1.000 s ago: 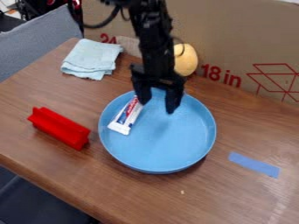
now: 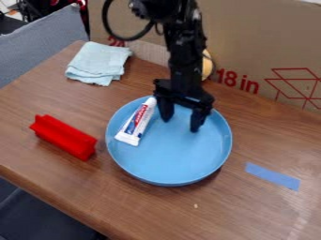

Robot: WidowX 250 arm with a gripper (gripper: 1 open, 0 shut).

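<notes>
A black robot gripper (image 2: 181,108) reaches down from the top over a blue plate (image 2: 175,161), its open fingers low over the plate's back half. A white toothpaste tube (image 2: 134,124) with red and blue print lies diagonally on the plate's left part, beside the gripper's left finger; whether they touch is hard to tell.
A red object (image 2: 63,137) lies left of the plate and a folded light-blue cloth (image 2: 96,61) at the back left. Blue tape (image 2: 272,176) is on the wooden table at right. A cardboard panel (image 2: 269,70) stands behind, with a yellow object (image 2: 206,64) partly hidden by the arm.
The gripper has moved down toward the plate from about a second ago, ending slightly right of the tube's upper end. The tube shows no clear movement.
</notes>
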